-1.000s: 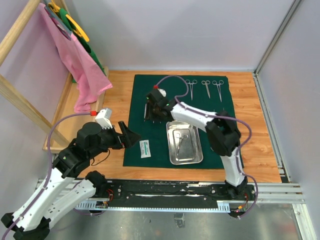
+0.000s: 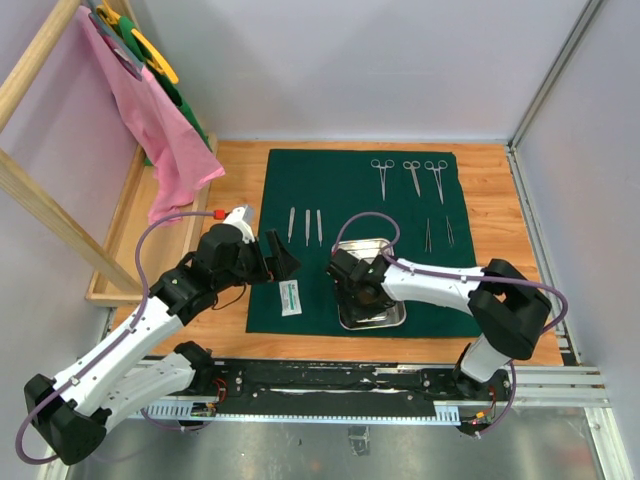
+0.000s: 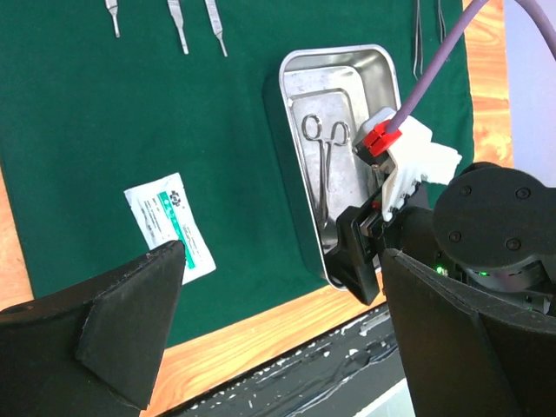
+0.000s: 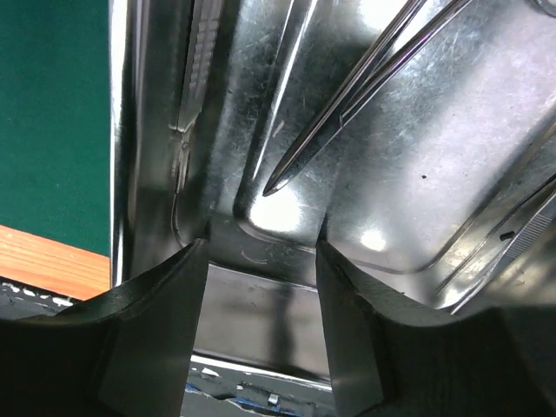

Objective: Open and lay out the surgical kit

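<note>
The steel tray (image 2: 401, 318) rests on the green cloth (image 2: 268, 220), partly covered by my right arm. Inside lie a ring-handled instrument (image 3: 323, 174) and slim tweezers (image 4: 512, 248). My right gripper is low at the tray's front end, open, with nothing between its fingers; the instrument's closed tip (image 4: 287, 169) lies just ahead. Left of the tray, my left gripper hangs open and empty near the white-and-green packet (image 3: 169, 221). Three handles (image 2: 307, 228), three ring-handled instruments (image 2: 414, 178) and two tweezers (image 2: 428, 237) lie on the cloth.
A wooden rack (image 2: 125, 245) holding a pink cloth (image 2: 160, 135) stands at the left. The black front rail (image 2: 330, 382) runs close to the tray. Bare cloth lies between the handles and the ring-handled instruments.
My right gripper has come from above the handles down into the tray, lately a little lower and closer to the instruments. The left gripper has shifted slightly right; both stay open.
</note>
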